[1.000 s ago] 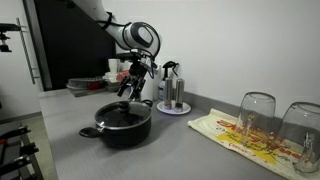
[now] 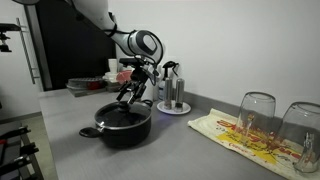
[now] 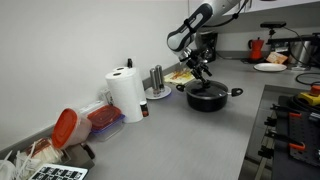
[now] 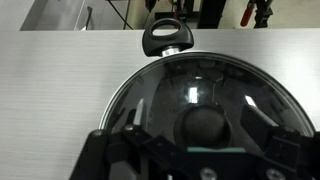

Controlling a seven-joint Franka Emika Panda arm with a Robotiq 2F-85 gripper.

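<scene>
A black pot (image 2: 124, 127) with two side handles stands on the grey table, covered by a glass lid (image 4: 150, 88). On the lid's middle sits a round dark knob (image 4: 203, 128). My gripper is open, one finger to each side of the knob in the wrist view, with a visible gap between finger and knob. Exterior view 2 has the gripper (image 3: 201, 77) low over the lid, pointing down. Whether the fingertips touch the lid cannot be told.
Behind the pot, a plate (image 2: 175, 108) holds tall shakers. Two upturned glasses (image 2: 257, 112) rest on a yellow patterned cloth (image 2: 220, 128) to the right. A paper towel roll (image 3: 126, 92) and stacked bowls (image 3: 70, 127) stand along the wall. Table in front of the pot is clear.
My gripper has come down closer to the lid over the last second. The pot and lid have stayed in place.
</scene>
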